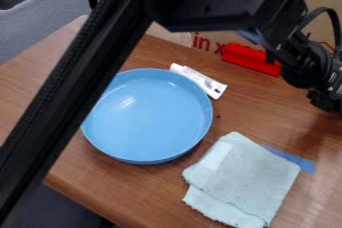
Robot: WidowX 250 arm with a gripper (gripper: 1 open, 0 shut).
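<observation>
A blue round plate (147, 115) sits on the wooden table (94, 187). Behind its right rim lies a white tube (198, 78). A folded pale cloth (241, 180) is at the lower right, with a strip of blue under its right side. A red object (249, 58) lies at the back. The black arm crosses the view from lower left to upper right, and its gripper end (321, 77) is at the right edge, beside the red object and partly out of frame; its fingertips cannot be made out clearly.
A cardboard box (201, 40) with red lettering stands behind the table. A grey chair (40, 22) is at the upper left. Bare table lies at the left and between the cloth and the red object.
</observation>
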